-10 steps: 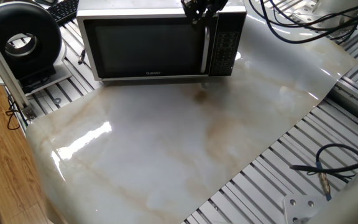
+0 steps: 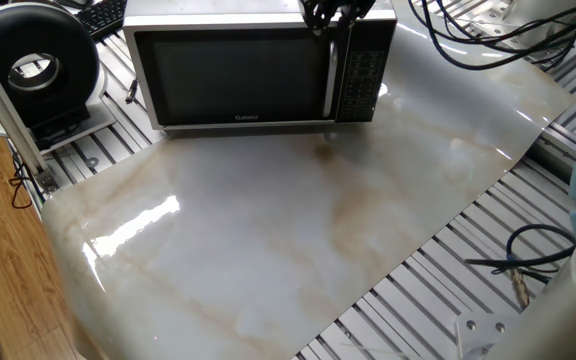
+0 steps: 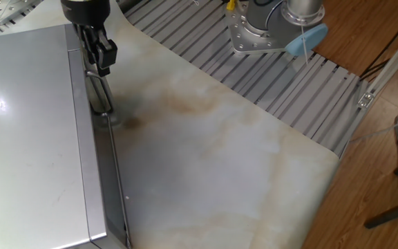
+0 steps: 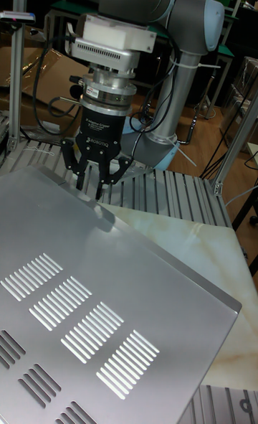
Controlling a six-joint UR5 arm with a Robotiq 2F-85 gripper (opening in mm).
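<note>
A silver microwave (image 2: pixel 248 75) with a dark door stands at the back of the marbled sheet, door shut. Its upright metal handle (image 2: pixel 331 78) is on the door's right side, left of the keypad. My black gripper (image 4: pixel 92 185) points down beside the microwave's front top edge, its two fingers spread with a gap between them and nothing seen in it. From the second exterior view, the gripper (image 3: pixel 103 68) hangs near the upper end of the handle (image 3: pixel 101 93). Whether the fingers touch the handle cannot be made out.
In front of the microwave the marbled sheet (image 2: pixel 238 230) is bare. A black round device (image 2: pixel 33 70) stands to the left. Black cables (image 2: pixel 498 45) loop at the back right, and another cable (image 2: pixel 538 250) lies on the slatted table at the right.
My gripper has shifted slightly to the right above the microwave's front. At the right edge, the blue-capped arm part has come further into view. The microwave has not moved.
</note>
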